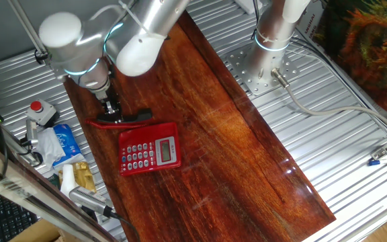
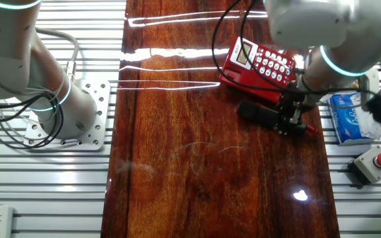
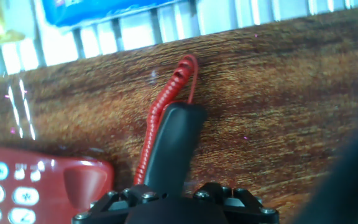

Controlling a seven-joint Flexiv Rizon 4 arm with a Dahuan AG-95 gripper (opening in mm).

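Note:
A red telephone (image 1: pixel 150 149) with silver keys and a small display lies on the wooden table. Along its side rests the black handset (image 1: pixel 142 117), with a red coiled cord (image 3: pixel 160 112) beside it. My gripper (image 1: pixel 117 115) is down at the handset, near the middle of its length. In the wrist view, the handset runs between the two fingers at the bottom edge. Whether they press on it is hard to make out, since the handset's near part hides the inner faces. Part of the phone's keypad shows at lower left there.
Beyond the table's edge are a blue tissue pack (image 2: pixel 354 119) and a red-buttoned box (image 2: pixel 376 164). The base of my own arm stands on a plate (image 1: pixel 264 67) across the table. Bare wood (image 1: pixel 227 168) stretches beyond the phone.

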